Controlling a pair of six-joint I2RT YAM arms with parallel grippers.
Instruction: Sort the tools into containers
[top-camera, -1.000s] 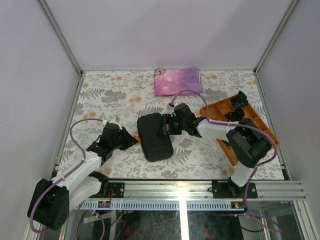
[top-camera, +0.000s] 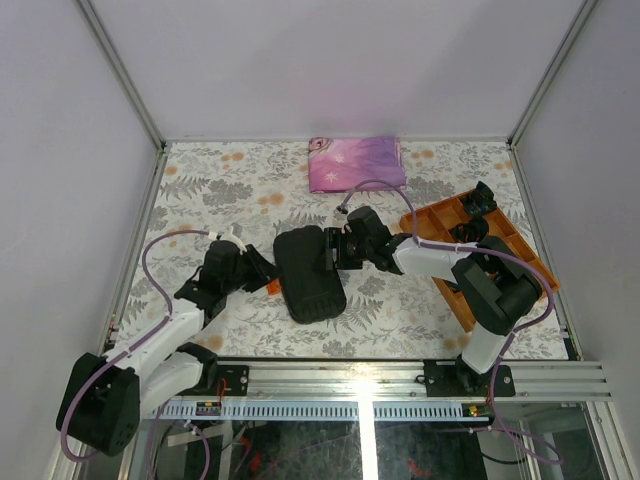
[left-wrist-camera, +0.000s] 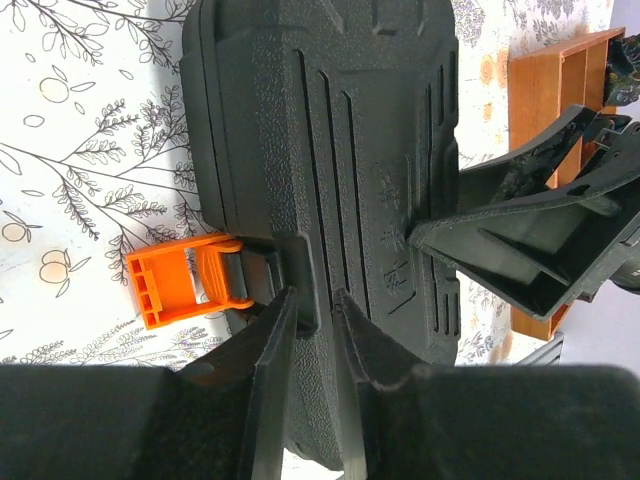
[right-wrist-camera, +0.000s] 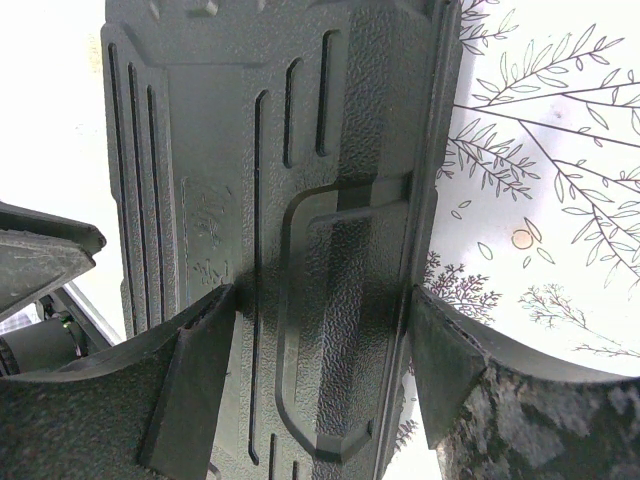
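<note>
The black tool case (top-camera: 311, 274) lies closed-looking on the patterned cloth in mid-table. From its left side an orange latch (left-wrist-camera: 180, 281) sticks outward, swung away from the case wall. My left gripper is over that side of the case, to the right of the latch; its fingers stand close together, and the black case shows in the narrow gap. On the opposite side my right gripper is shut on the case edge by the handle, one finger on each side of it.
An orange compartment tray (top-camera: 458, 310) with black items in it stands at the right, partly under the right arm. A folded pink-purple cloth (top-camera: 356, 164) lies at the back. Left of the case the tablecloth is bare towards the back.
My left gripper has shifted slightly towards the back of the table, and the orange latch now shows on its front side. The right arm and the case look unmoved.
</note>
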